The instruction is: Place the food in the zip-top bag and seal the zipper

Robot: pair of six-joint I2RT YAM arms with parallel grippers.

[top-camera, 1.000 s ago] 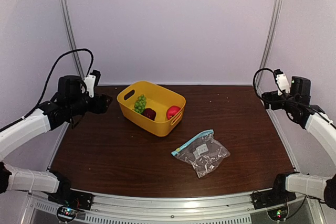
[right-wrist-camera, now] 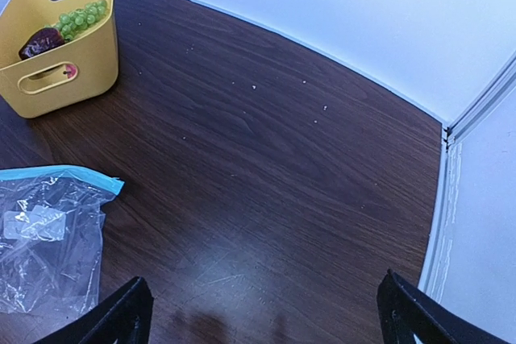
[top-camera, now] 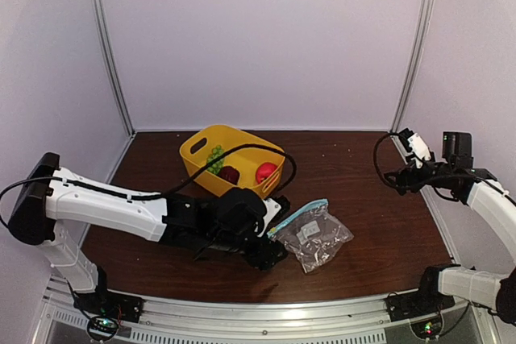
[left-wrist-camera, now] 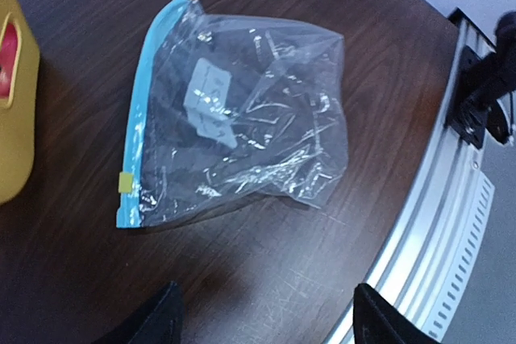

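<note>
A clear zip top bag (top-camera: 317, 239) lies flat and looks empty on the dark table, its blue zipper strip (left-wrist-camera: 142, 110) with a yellow slider (left-wrist-camera: 125, 182) at one end. My left gripper is open above the table near the slider end, nothing between its fingers. Off to the right, my right gripper also stands open and empty. In a yellow basket (top-camera: 198, 173) behind the left arm are green grapes (top-camera: 215, 158), a dark purple food item (top-camera: 229, 175) and a red food item (top-camera: 266, 172).
Metal rails (top-camera: 266, 312) edge the table's front, and white walls close the back and sides. Between the basket and the right arm, the table (right-wrist-camera: 266, 159) is bare. The left arm's black cable (top-camera: 234, 151) crosses over the basket in the top view.
My left arm has swung from the far left to the bag's zipper end. The right arm has shifted slightly toward the left and lower in view. Bag and basket stay where they were.
</note>
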